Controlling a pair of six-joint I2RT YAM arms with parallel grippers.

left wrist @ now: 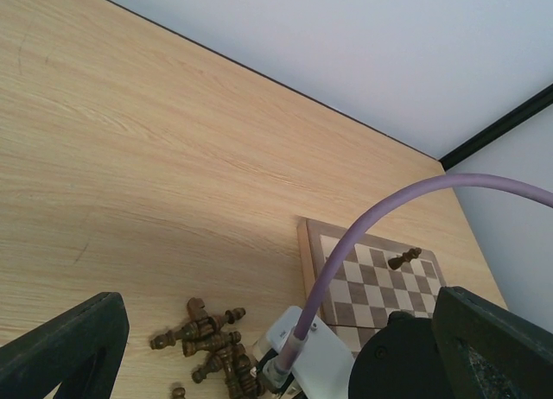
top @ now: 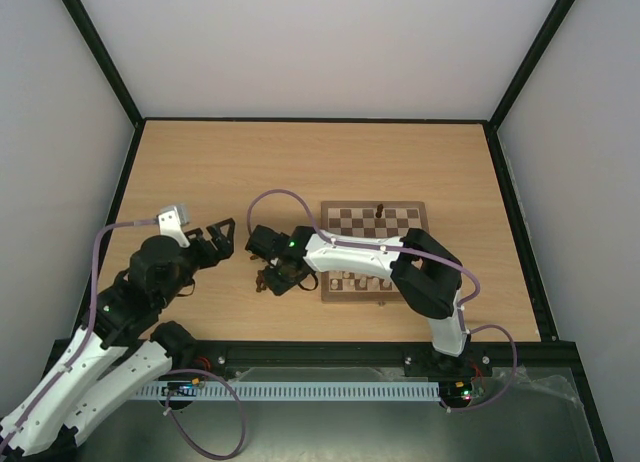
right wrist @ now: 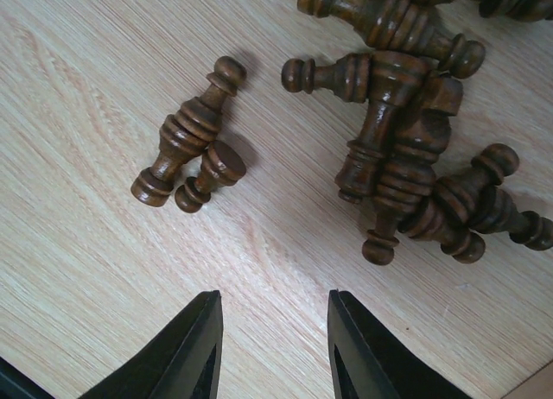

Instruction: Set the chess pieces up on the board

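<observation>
The chessboard [top: 424,222] lies right of centre, partly covered by my right arm. Light pieces [top: 347,284] stand along its front side, and one dark piece [left wrist: 404,258] is on its far side. Dark wooden pieces lie loose left of the board. In the right wrist view a heap of them [right wrist: 399,170] is at upper right, with a longer piece [right wrist: 186,136] and a small piece [right wrist: 210,176] apart on the left. My right gripper is open, only bare table between its fingers. My left gripper is wide open and empty, left of the heap.
The purple cable [top: 281,192] of the right arm arches over the board's left part. Bare table [top: 250,157] stretches behind the pieces and the board. The two grippers are close together above the table's left half.
</observation>
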